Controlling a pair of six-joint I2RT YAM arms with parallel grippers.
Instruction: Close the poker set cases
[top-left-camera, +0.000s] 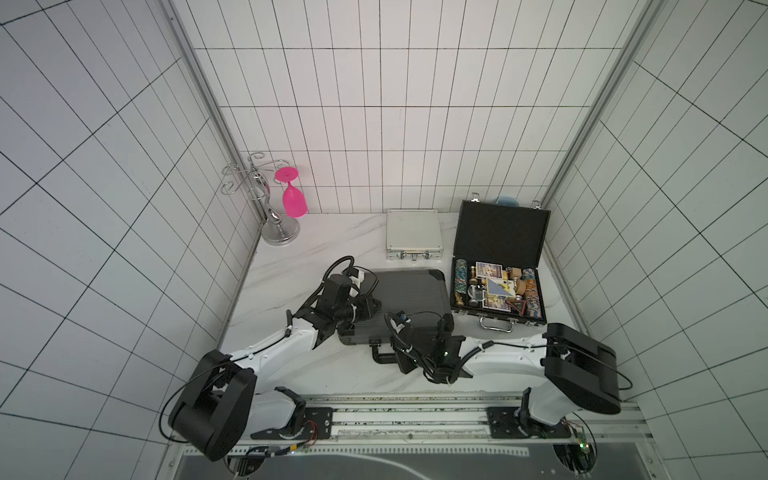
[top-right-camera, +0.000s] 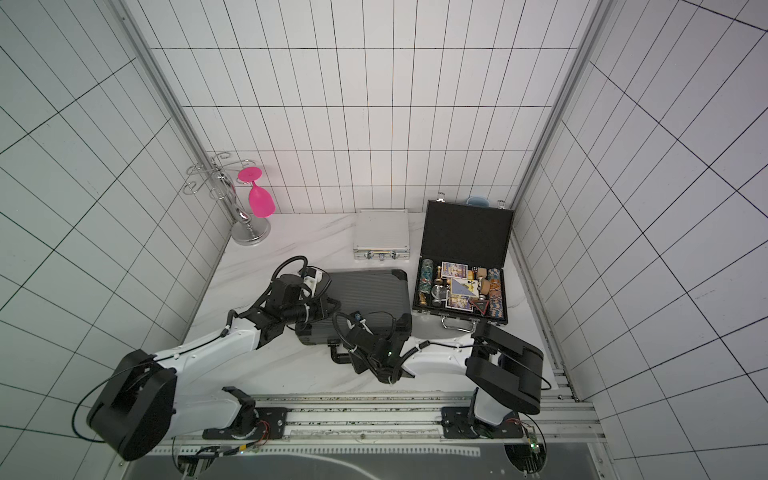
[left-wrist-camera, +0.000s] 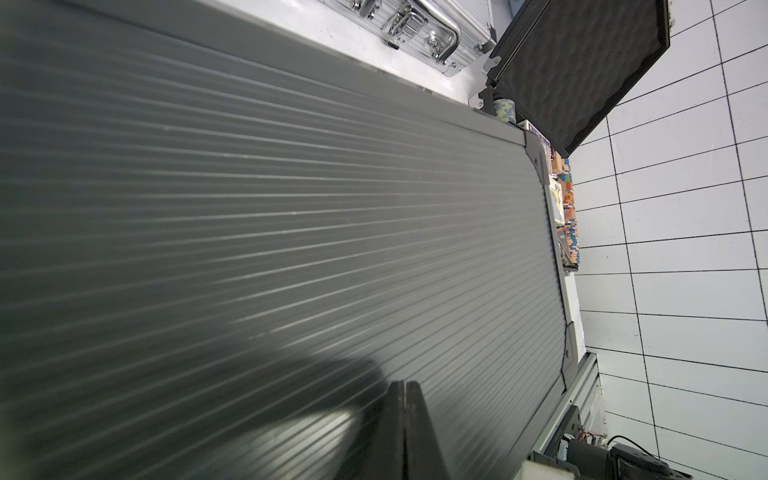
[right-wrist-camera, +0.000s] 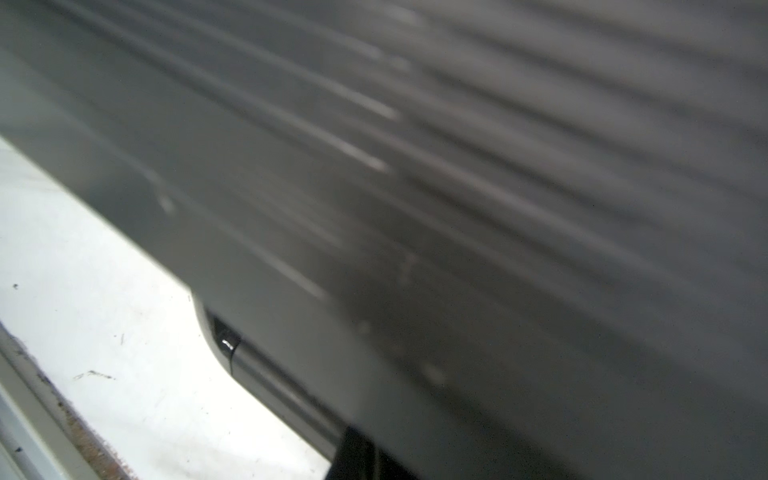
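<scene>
A large dark grey ribbed case (top-left-camera: 412, 292) lies with its lid down, handle (top-left-camera: 384, 358) toward the front. Over its lid, on the left, my left gripper is shut with nothing between its fingers. My right gripper is shut at the case's front side, close to the handle; its tips are dark and partly cut off at the bottom of the right wrist view. Whether they touch the case I cannot tell. To the right, a black case (top-left-camera: 502, 233) stands open, its lid upright, with chips and cards (top-left-camera: 497, 286) inside.
At the back lies a small silver case (top-left-camera: 413, 230), lid down. A metal stand (top-left-camera: 280, 229) with a pink glass (top-left-camera: 293, 200) is at the back left. The table's left side is free around the stand, and the right arm reaches across in front of the black case.
</scene>
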